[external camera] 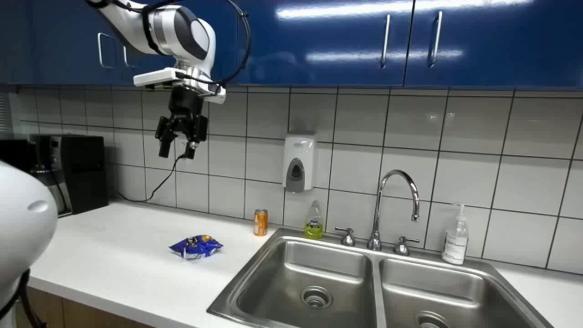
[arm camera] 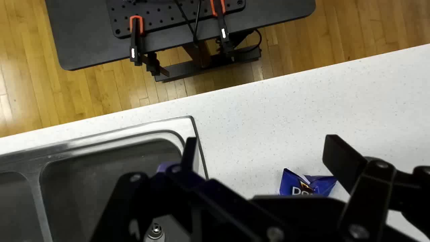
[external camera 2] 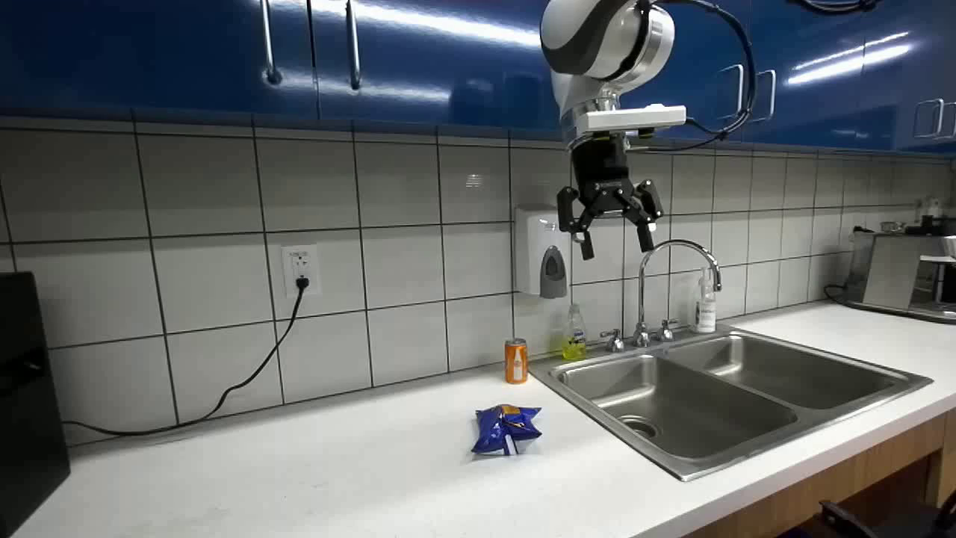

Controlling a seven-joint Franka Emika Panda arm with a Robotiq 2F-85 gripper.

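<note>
High above the white counter hangs my gripper (external camera: 178, 154), pointing down, its fingers (external camera 2: 645, 237) spread apart and empty. Well below it, a crumpled blue snack bag (external camera: 196, 246) lies on the counter left of the sink. In the wrist view the bag (arm camera: 306, 183) shows at the lower right, partly covered by the gripper's black linkage. An orange can (external camera: 260, 222) stands upright near the tiled wall, behind the bag; the second exterior view shows the same can (external camera 2: 516, 362). The wrist view does not show it.
A double steel sink (external camera: 377, 262) with a tall curved faucet (external camera: 378, 213) is to the right. Behind it stand a dish-soap bottle (external camera: 314, 221) and a pump bottle (external camera: 456, 240). A black appliance (external camera: 82, 172) occupies the far left. Blue cabinets (external camera: 328, 43) overhang the counter, which also holds a silver coffee machine beyond the sink.
</note>
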